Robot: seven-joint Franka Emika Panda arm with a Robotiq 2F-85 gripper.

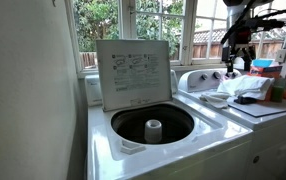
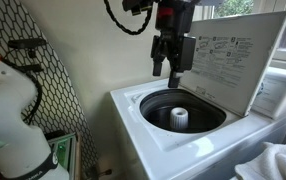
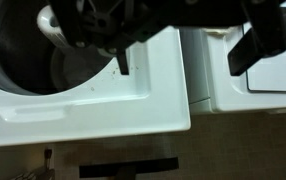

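A white top-loading washing machine [image 1: 103, 139] stands with its lid [image 1: 133, 72] raised. Inside its dark round tub [image 2: 205, 116] the pale agitator [image 2: 180, 120] sticks up, and I see no laundry in what shows of the tub. My black gripper [image 2: 165, 73] points down, its two fingertips spread apart with nothing visible between them; in exterior view 2 it appears above the far side of the tub, by the raised lid. Exterior view 1 has the gripper [image 1: 237, 64] at the upper right, by the white cloth [image 1: 245, 87]. Dark fingers [image 3: 258, 45] frame the wrist view, wide apart above the machine's edge.
A second white appliance [image 1: 269, 118] adjoins the washer on the right, carrying the cloth, a green container [image 1: 277, 91] and an orange-and-blue box [image 1: 265, 68]. Windows [image 1: 158, 25] line the back; a plain wall [image 1: 28, 90] bounds the left.
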